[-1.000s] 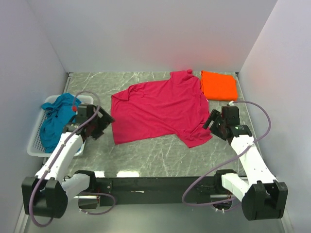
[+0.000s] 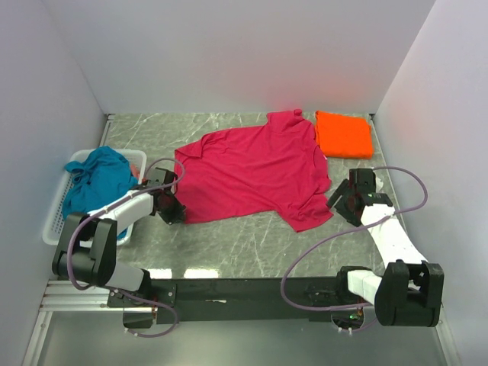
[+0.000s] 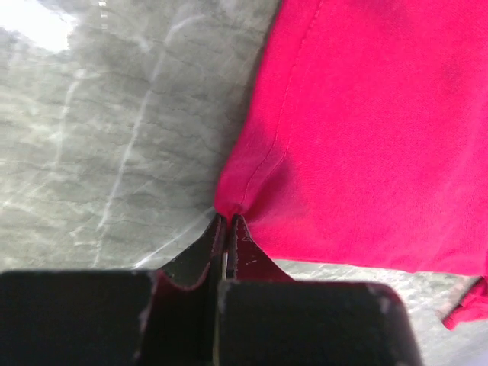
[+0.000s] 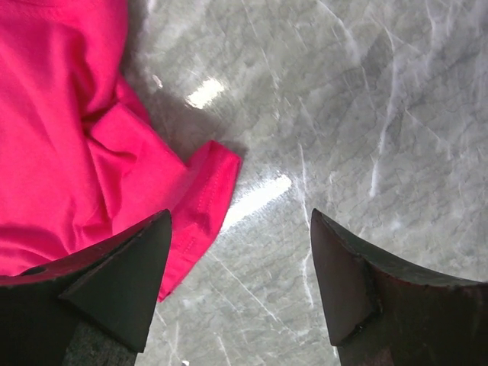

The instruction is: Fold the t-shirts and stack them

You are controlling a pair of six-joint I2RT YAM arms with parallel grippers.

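A red t-shirt [image 2: 244,171] lies spread flat on the marble table, its sleeves and right side rumpled. My left gripper is down at its near-left corner, shut, with the red fabric's edge pinched at the fingertips. My right gripper stands open over bare table just beside the shirt's crumpled right corner [image 4: 206,183]. An orange folded t-shirt [image 2: 343,136] lies at the back right.
A white basket [image 2: 57,217] holding blue t-shirts [image 2: 99,183] stands at the left. Bare table [image 2: 252,252] runs along the front, and some is free at the back left.
My left gripper has moved right and down onto the red shirt's near-left corner and shut there. My right gripper has shifted slightly right. The shirt looks unchanged.
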